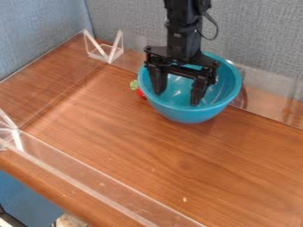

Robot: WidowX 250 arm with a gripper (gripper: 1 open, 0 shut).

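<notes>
A glossy turquoise bowl [207,108] stands upright on the wooden table near the back wall, right of centre. My black gripper [179,87] is over the bowl with its fingers spread apart, open, reaching down inside the rim. I see nothing held between the fingers, though the bowl's interior is partly hidden by them. A small red object with a green top, like a strawberry [138,92], lies just left of the bowl, mostly hidden behind it.
The wooden table [130,160] is clear in front and at left. Clear plastic barriers run along its edges, with white-edged corner pieces [103,49] at back left. A grey padded wall rises behind.
</notes>
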